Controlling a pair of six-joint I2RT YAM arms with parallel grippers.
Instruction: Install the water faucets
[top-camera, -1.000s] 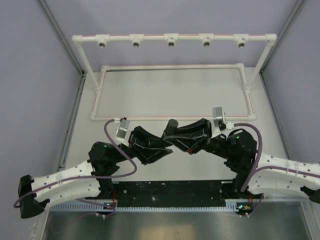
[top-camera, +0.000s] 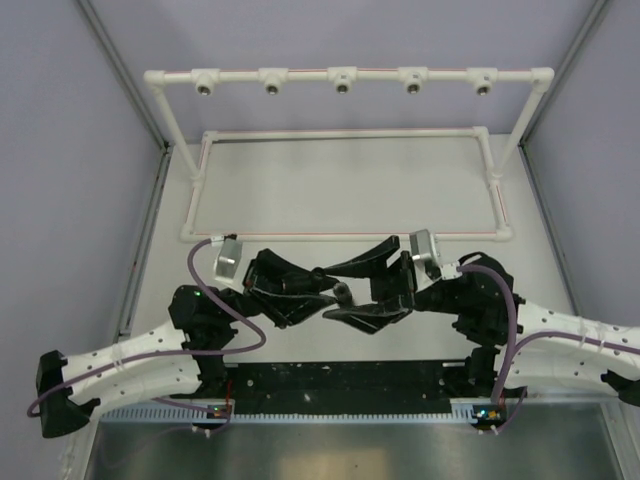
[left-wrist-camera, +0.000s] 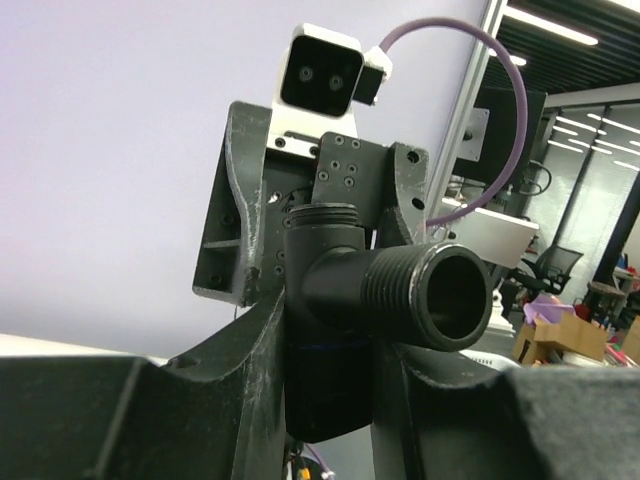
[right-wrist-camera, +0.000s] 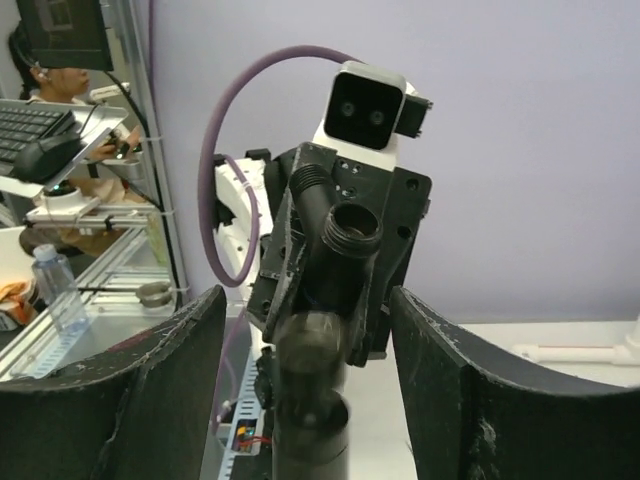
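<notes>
A black faucet with threaded ends (left-wrist-camera: 345, 270) is gripped low on its body by my left gripper (top-camera: 325, 291), whose fingers (left-wrist-camera: 225, 395) press on it from both sides. One open threaded mouth points toward the lower right of the left wrist view. My right gripper (top-camera: 337, 292) faces the left one with its fingers (right-wrist-camera: 165, 375) spread wide. In the right wrist view the faucet (right-wrist-camera: 330, 265) appears in the gap between those fingers, clear of both. A white pipe rail (top-camera: 308, 75) at the back carries several tee outlets (top-camera: 342, 82).
The lower white pipe frame (top-camera: 340, 237) lies on the pale floor panel (top-camera: 335, 185) behind the grippers. Side walls (top-camera: 60, 230) bound the space left and right. A dark strip (top-camera: 335, 387) runs along the front edge between the arm bases.
My right gripper's fingers, close together on the faucet before, have spread apart. A separate dark piece, let go by my right gripper, is falling between the grippers, and the left gripper has swung slightly.
</notes>
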